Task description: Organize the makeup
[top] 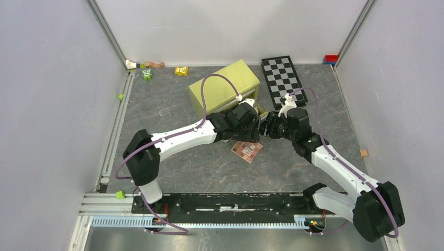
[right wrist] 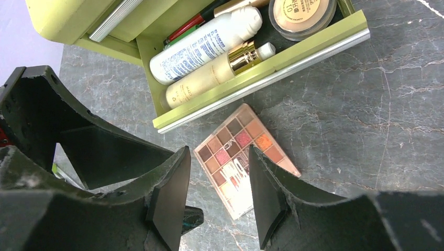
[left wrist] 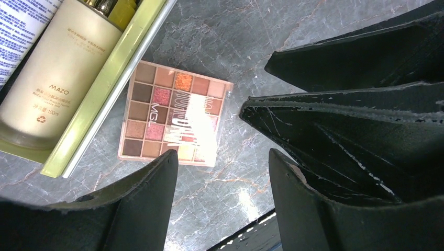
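An eyeshadow palette [top: 246,150] [left wrist: 174,112] [right wrist: 228,157] lies on the grey floor just outside the pale green organizer [top: 223,83]. Its open drawer [right wrist: 264,69] holds bottles, a round compact [right wrist: 301,15] and slim tubes. My left gripper [top: 251,135] is above the palette with its fingers apart and nothing visible between them. My right gripper [top: 269,125] faces it closely; in the right wrist view its fingertips are apart over the palette, which appears below rather than clearly between them.
A checkerboard [top: 280,78] lies right of the organizer. Small toys [top: 181,71] sit along the back wall. Small green cubes lie along the left edge of the floor.
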